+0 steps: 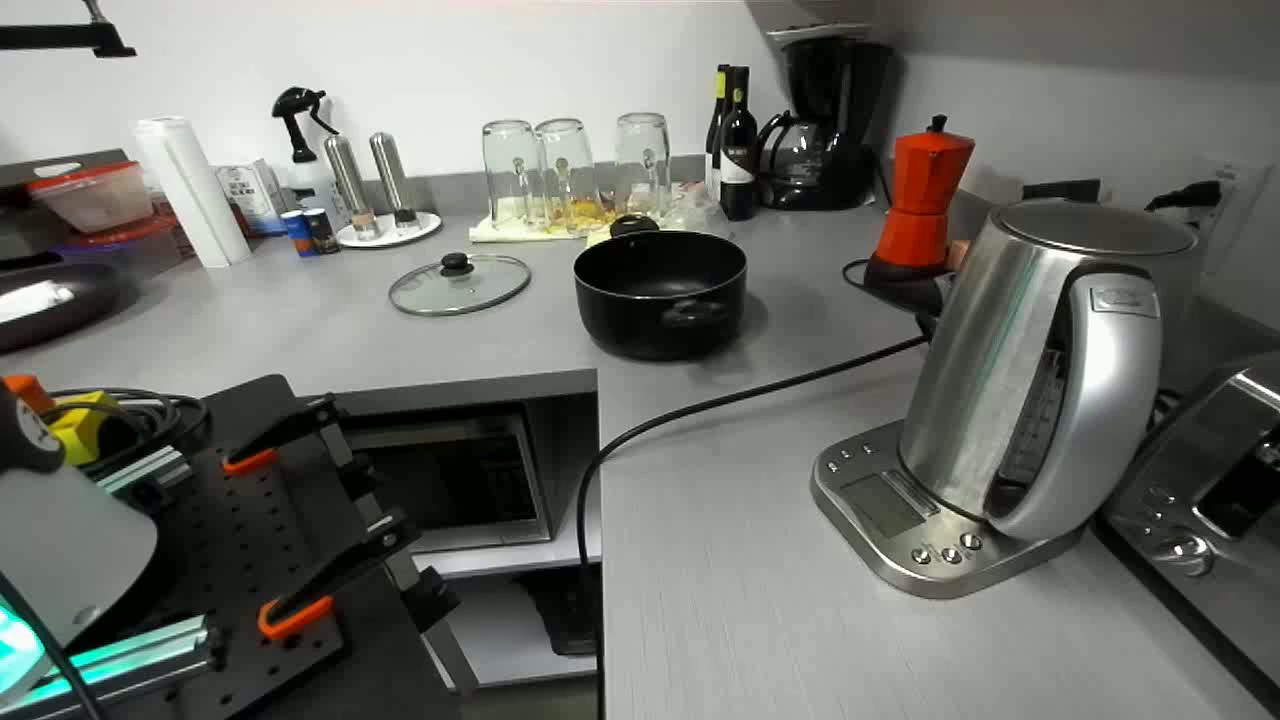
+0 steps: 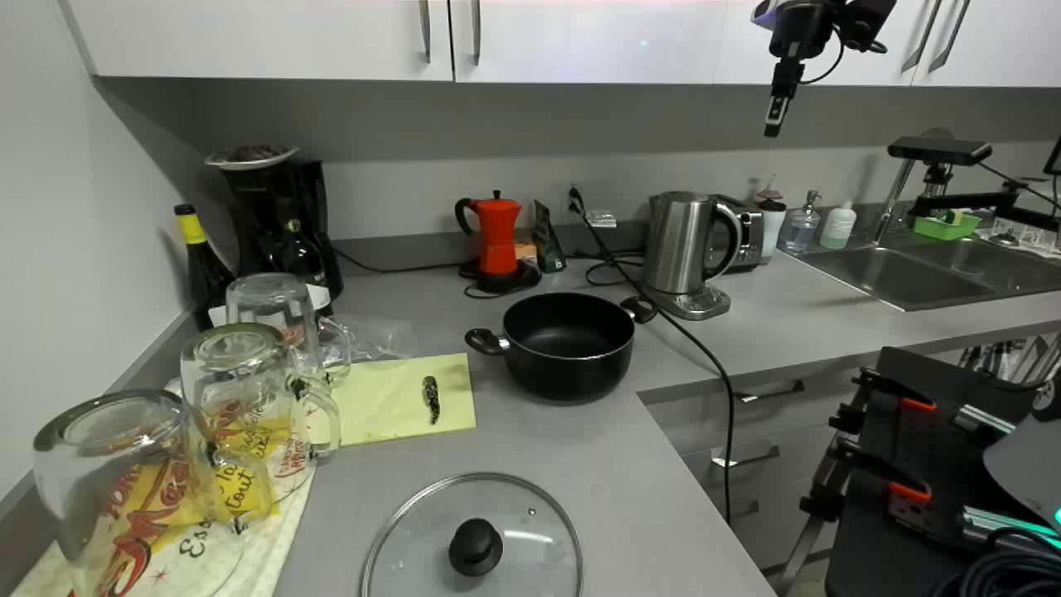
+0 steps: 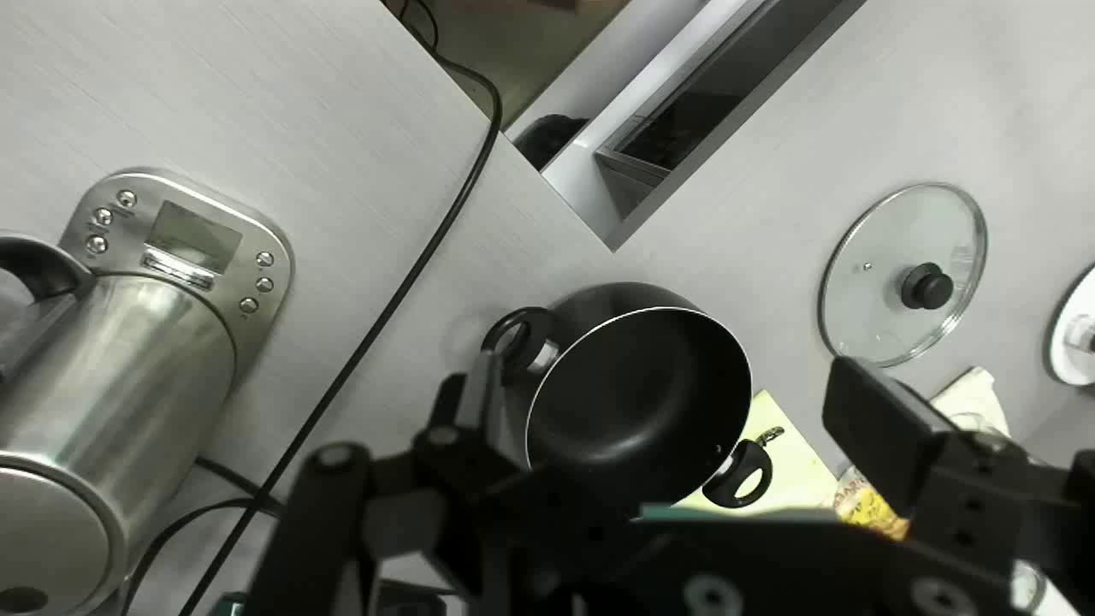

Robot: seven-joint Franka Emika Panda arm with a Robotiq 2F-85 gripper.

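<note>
High above the counter, my gripper stands open, its two dark fingers wide apart and nothing held between them. It also shows at the upper right of exterior view 2, the gripper [image 2: 772, 128] hanging in front of the wall cabinets. Below it on the counter is an empty, uncovered black pot [image 3: 642, 390] with two side handles. The pot's round glass lid [image 2: 428, 537] with a black knob lies flat on the counter, apart from the pot. A steel kettle [image 1: 990, 360] sits on its base.
Upturned glass mugs [image 2: 268, 308] stand near a yellow cloth [image 2: 398, 398] bearing a small dark object. A red moka pot [image 1: 921, 198] and a coffee maker [image 1: 828, 132] are at the back. A black cable [image 1: 744, 394] crosses the counter. Bare counter lies in front of the kettle.
</note>
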